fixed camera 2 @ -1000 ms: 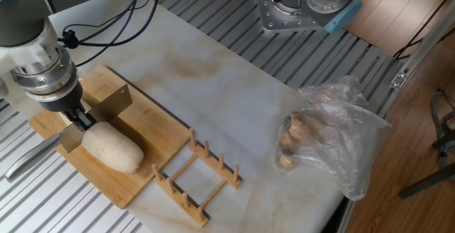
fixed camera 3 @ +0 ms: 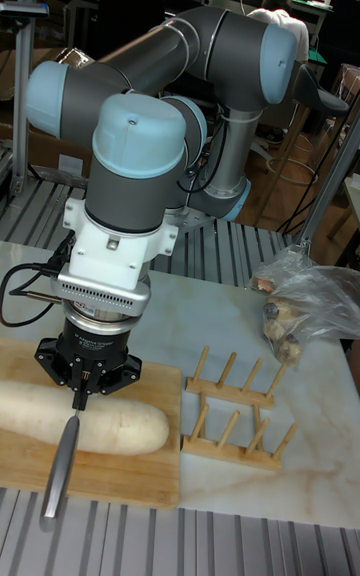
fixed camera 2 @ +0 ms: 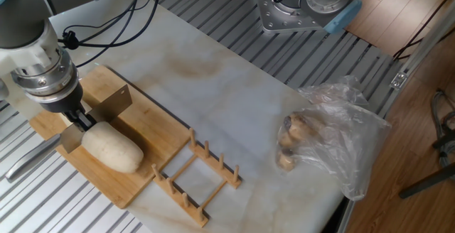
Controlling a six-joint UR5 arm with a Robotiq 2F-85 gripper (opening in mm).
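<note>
My gripper (fixed camera 2: 83, 122) is shut on a cleaver (fixed camera 2: 115, 104), gripping it near the blade's upper edge. The metal handle (fixed camera 2: 32, 158) points out to the left in exterior view 2 and toward the viewer in exterior view 3. A thick white radish (fixed camera 2: 112, 148) lies on the wooden cutting board (fixed camera 2: 158, 135). The blade stands across the radish, with part of the radish showing on either side in exterior view 3. How deep the edge sits in the radish is hidden.
Beside the board stands a wooden peg rack (fixed camera 2: 186, 168), empty. A clear plastic bag (fixed camera 2: 348, 144) with several brown, roundish items (fixed camera 2: 298, 128) lies toward the table's right end. Between board and bag the marble-like tabletop (fixed camera 2: 213, 94) is bare.
</note>
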